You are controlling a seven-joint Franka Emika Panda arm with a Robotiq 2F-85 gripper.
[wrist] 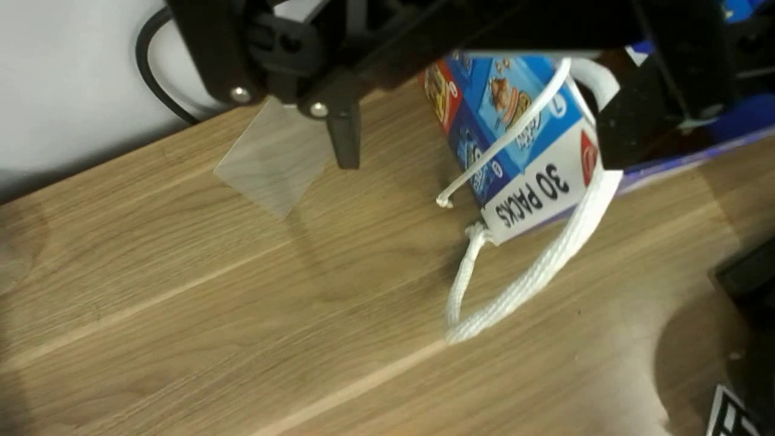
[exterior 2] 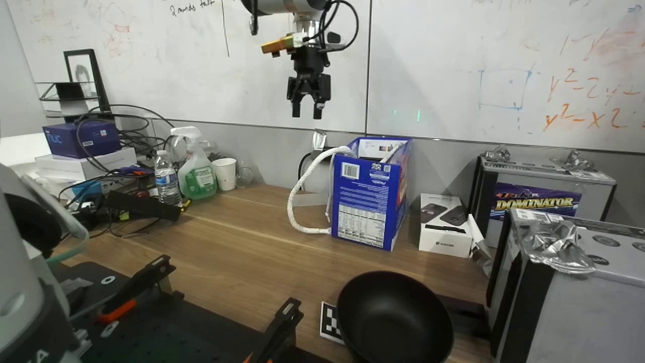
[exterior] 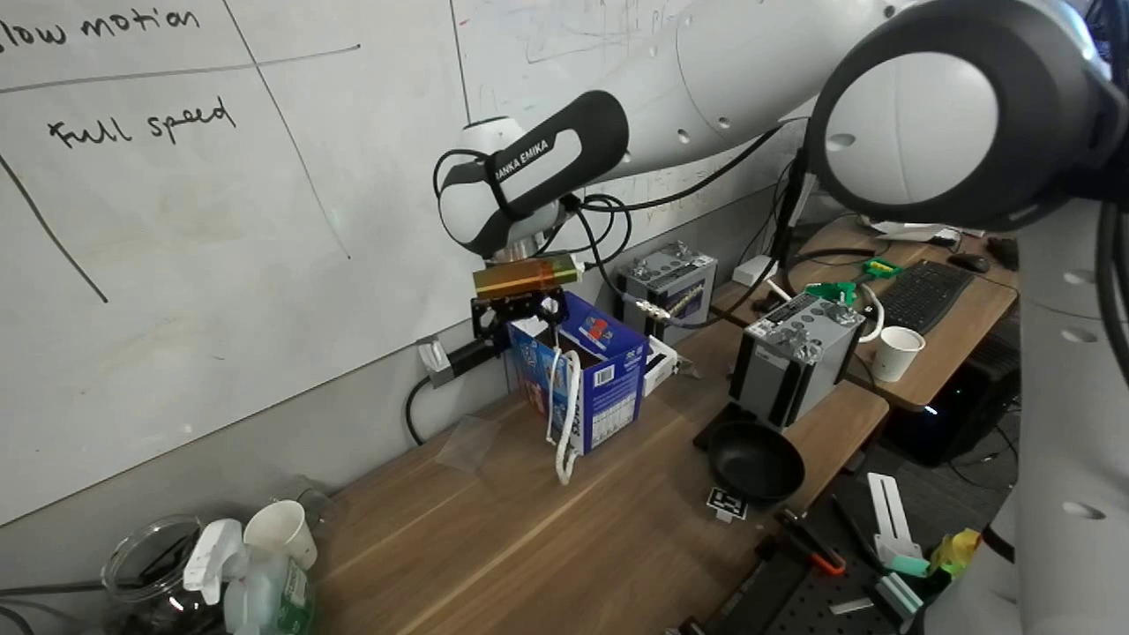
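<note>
A blue open-topped snack box [exterior 2: 364, 202] stands on the wooden table against the wall; the wrist view shows "30 PACKS" on its side panel [wrist: 534, 185]. A thick white rope [exterior 2: 294, 199] loops out over its rim and down to the table, with a thinner white cord [wrist: 508, 138] beside it. My gripper [exterior 2: 307, 112] hangs above the table, higher than the box and to its left in exterior view 2. Its fingers are open, fingers pointing down, with nothing held between them. Most of the box's inside is hidden.
A black pan [exterior 2: 396, 317] sits near the front edge, close to grey batteries [exterior 2: 574, 290]. A white phone box [exterior 2: 445, 224] stands right of the blue box. Spray bottle [exterior 2: 197, 166] and paper cup [exterior 2: 224, 173] stand at the back left. The middle-left tabletop is clear.
</note>
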